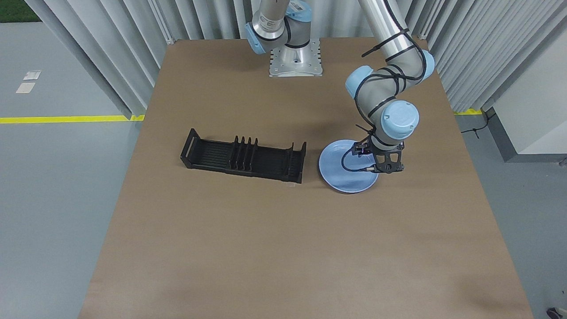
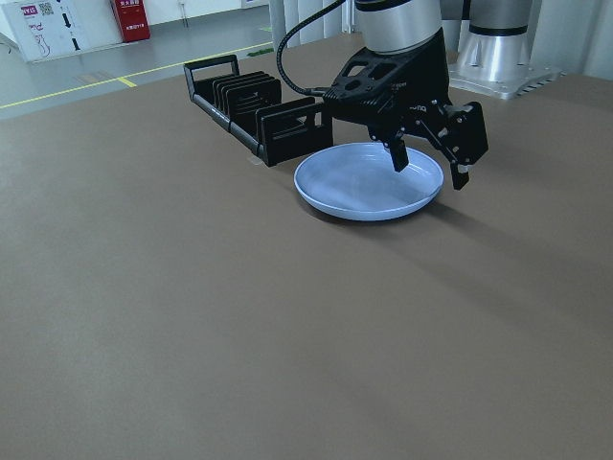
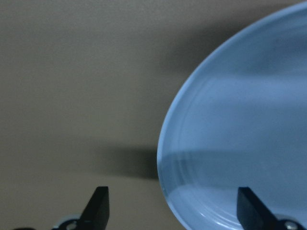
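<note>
A light blue plate (image 1: 340, 173) lies flat on the brown table, right of a black dish rack (image 1: 266, 162). My gripper (image 2: 431, 168) hangs just above the plate's right edge in the left view, open, with nothing between its fingertips. In the wrist view the plate's rim (image 3: 165, 139) runs between the two dark fingertips, one over bare table and the other over the plate's inner surface.
The base of my arm (image 1: 295, 69) stands at the back of the table. The near half of the table (image 1: 297, 250) is clear.
</note>
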